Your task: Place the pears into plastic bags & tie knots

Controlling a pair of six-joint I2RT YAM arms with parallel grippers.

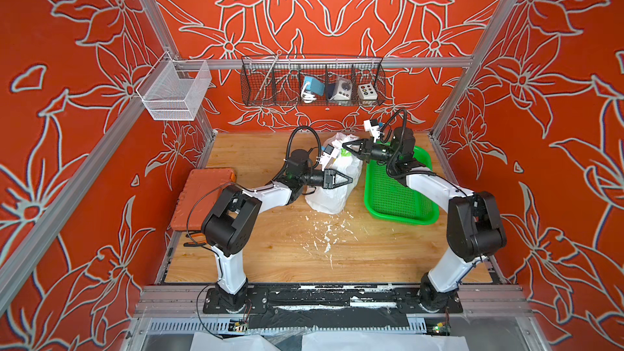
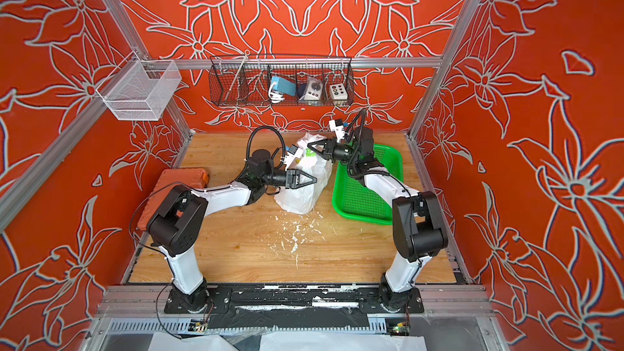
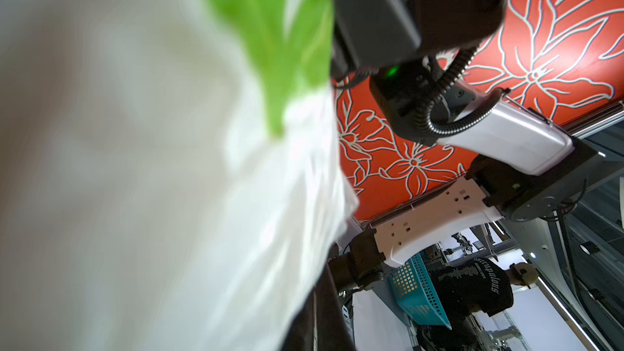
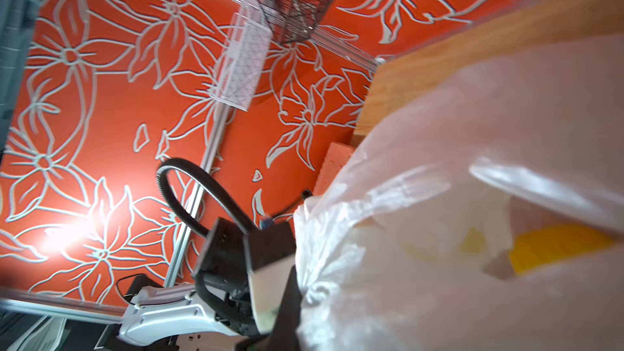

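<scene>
A white plastic bag (image 1: 328,198) with a green print near its top stands on the wooden table between my arms. In the right wrist view its bunched, translucent film (image 4: 403,273) fills the right side, yellow shapes showing through. My left gripper (image 1: 345,180) is at the bag's front face, shut; its fingertips are mostly hidden in the left wrist view. My right gripper (image 1: 347,146) is higher, by the bag's top, shut; whether any film lies between its fingers cannot be told.
A green basket (image 1: 399,211) lies right of the bag. An orange case (image 1: 198,201) is at the left. White scraps litter the front middle of the table. A black wire rack (image 1: 263,81) and a white wire basket (image 1: 172,100) hang on the walls.
</scene>
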